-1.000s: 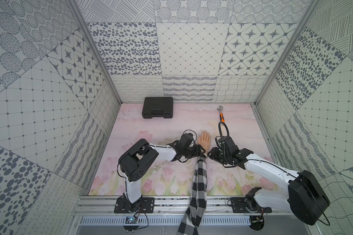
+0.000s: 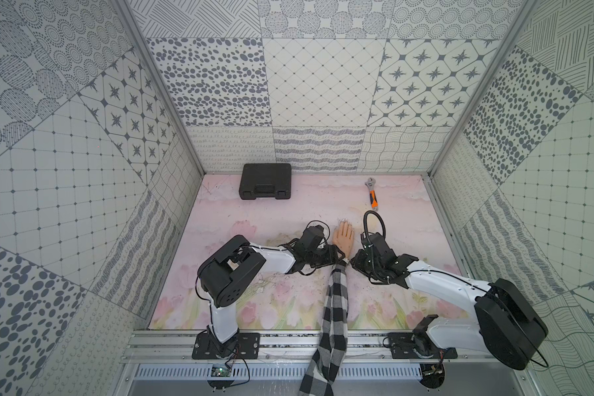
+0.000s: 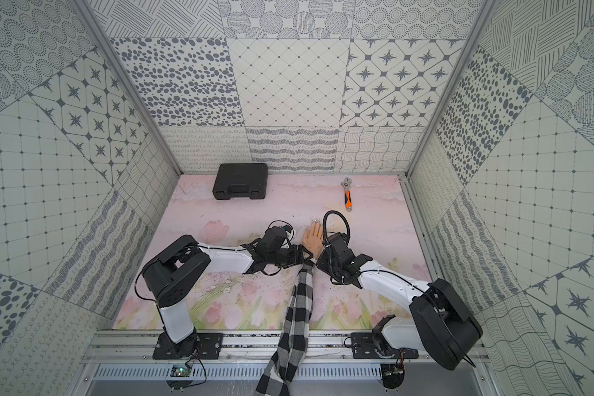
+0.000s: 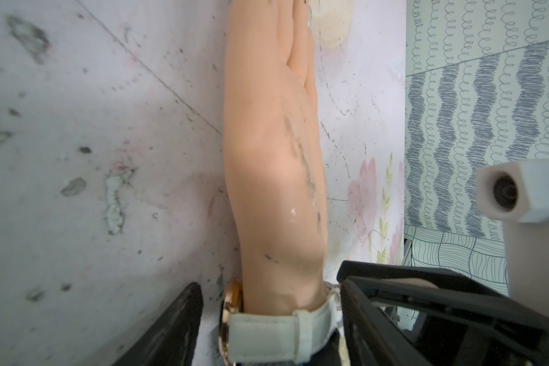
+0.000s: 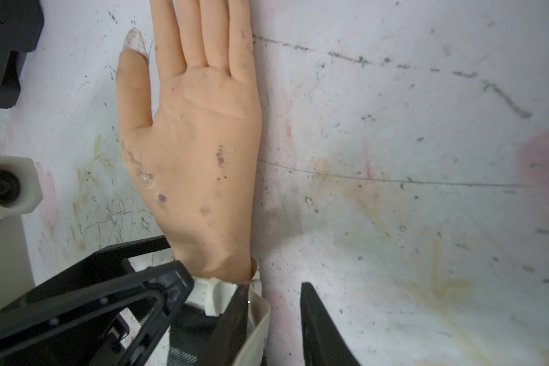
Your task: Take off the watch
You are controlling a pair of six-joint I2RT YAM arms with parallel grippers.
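Observation:
A dummy hand lies on the table, palm up in the right wrist view, its arm in a checked sleeve. Around its wrist is the watch, with a white strap and a gold-coloured case edge. My left gripper has its fingers on either side of the wrist, shut on the watch. A strap end sticks out beside the wrist in the right wrist view. My right gripper stands part open there, the strap end beside its left finger. Whether the buckle is undone is hidden.
A black case sits at the back left and a wrench with an orange handle at the back right. Both arms crowd close around the wrist. The table behind the hand is clear.
My right gripper has shifted slightly toward the front, and its arm's elbow has swung a little left. The left arm and the dummy hand stay put.

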